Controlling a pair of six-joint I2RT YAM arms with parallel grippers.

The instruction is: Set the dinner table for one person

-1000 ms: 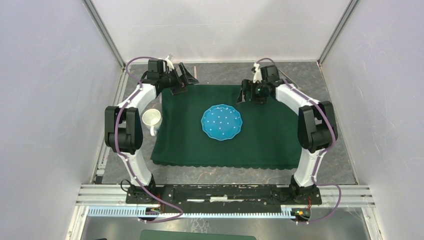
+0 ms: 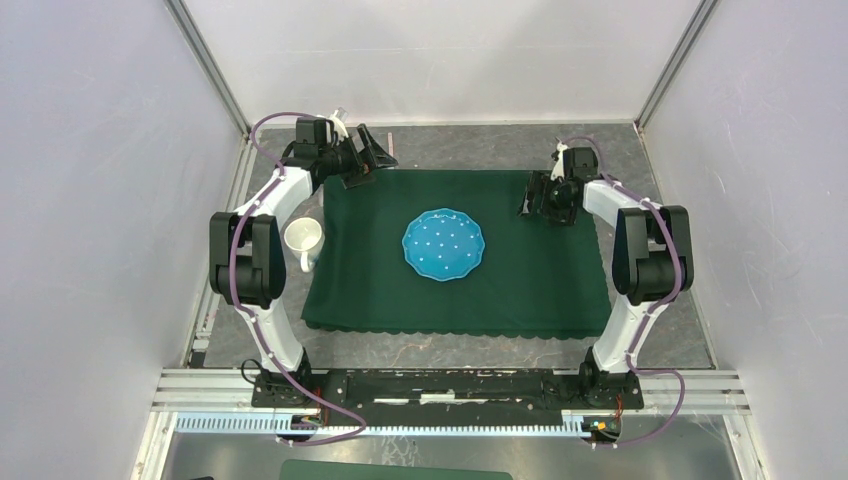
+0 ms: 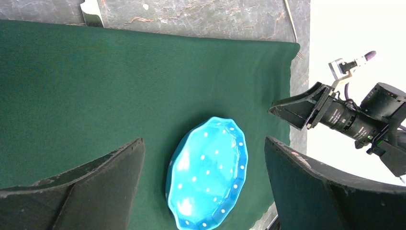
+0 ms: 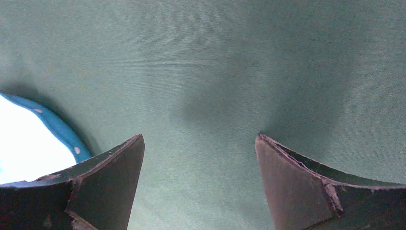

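A blue plate with white dots lies near the middle of the green cloth. Left of the cloth stands a white mug on the grey table. My left gripper hangs open over the cloth's far left edge; its wrist view shows the plate between and beyond the empty fingers. Over the right part of the cloth, my right gripper is open, with bare cloth between its fingers. A fork-like utensil lies at the cloth's far right corner, hidden by the right arm from above.
Past the far edge, a thin pale utensil lies beside the left gripper. In the left wrist view a shiny flat piece shows at that edge. The near half of the cloth is clear. White walls enclose the table.
My right gripper has moved right and nearer to the front over the right part of the cloth. The left arm, plate and mug have stayed put.
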